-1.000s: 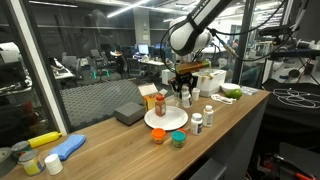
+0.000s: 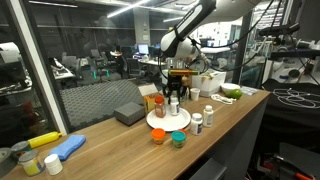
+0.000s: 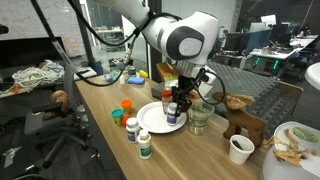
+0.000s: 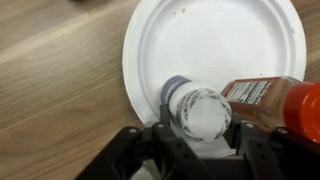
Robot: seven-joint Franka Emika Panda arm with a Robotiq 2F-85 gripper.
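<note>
A small bottle with a white cap (image 4: pixel 205 114) is gripped between my fingers in the wrist view. My gripper (image 2: pixel 175 97) is shut on this white bottle (image 2: pixel 174 109), which stands upright over the right part of the white plate (image 2: pixel 158 123). Whether its base touches the plate cannot be told. Beside it on the plate is a bottle with a red cap (image 4: pixel 305 108) and a brownish label. From the other side, the plate (image 3: pixel 150 121) shows the held bottle (image 3: pixel 172 115) close to that second bottle.
Two white bottles, one nearer (image 2: pixel 196 124) and one farther right (image 2: pixel 208 115), stand beside the plate. Orange (image 2: pixel 158 136) and teal (image 2: pixel 179 139) cups sit in front. A dark grey box (image 2: pixel 129 113) and a glass jar (image 3: pixel 198 118) are close by.
The arm has carried the white bottle leftward and down, from beside the plate's right edge to over the plate. The other objects look unmoved.
</note>
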